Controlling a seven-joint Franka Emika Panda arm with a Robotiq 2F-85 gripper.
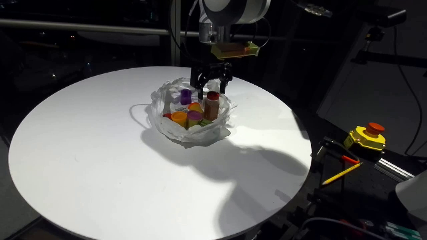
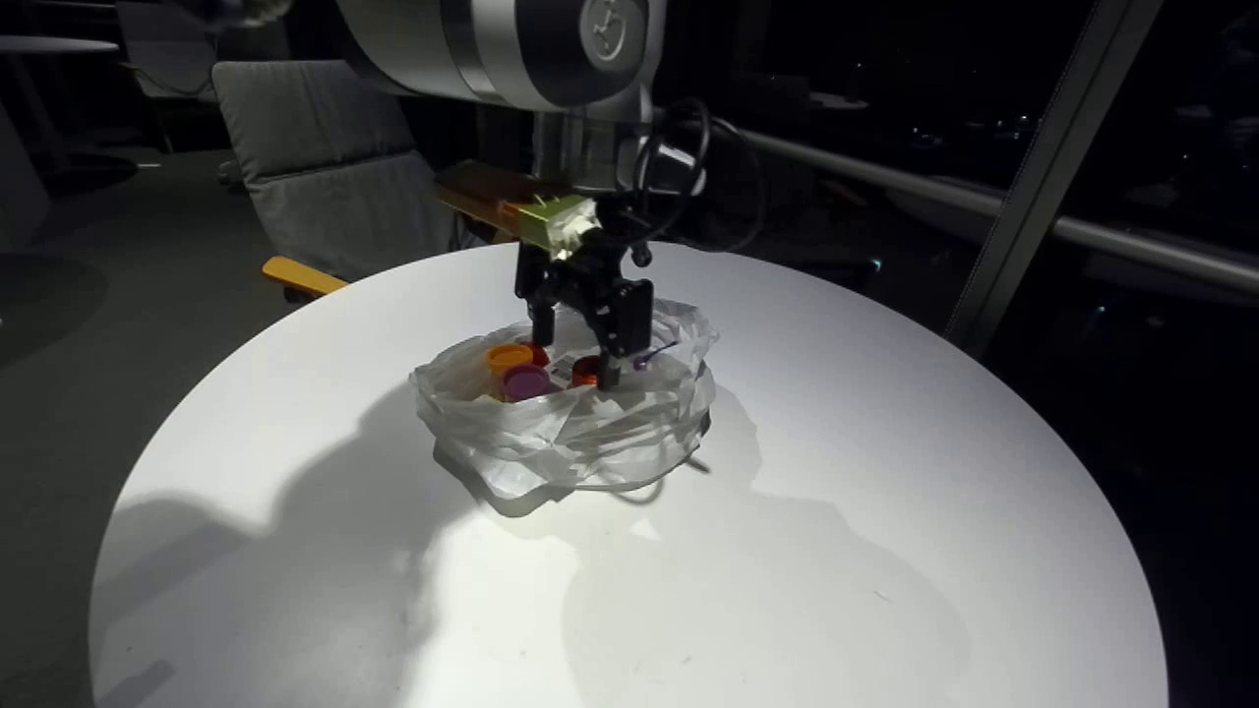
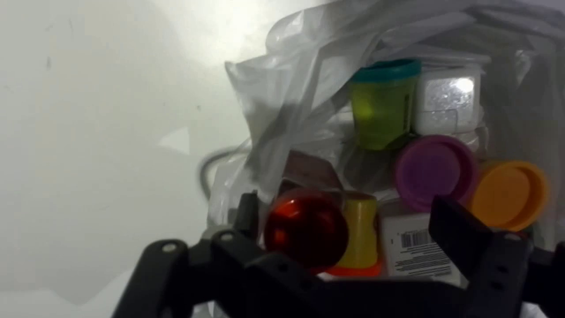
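Observation:
My gripper is open over a crumpled white plastic bag that forms a bowl shape on the round table. Its fingers are wide apart. Close to them stands an upright jar with a dark red lid and brown contents. From the wrist, the red lid lies beside the left finger, inside the spread of the fingers; no grip on it shows. Also in the bag are a purple-lidded tub, an orange-lidded tub, a yellow tub with an orange-red lid and a teal-lidded green tub.
A purple container sits at the bag's far side. White packages, one with a barcode label, lie among the tubs. Around the bag the white table is bare. A yellow box with a red button stands off the table.

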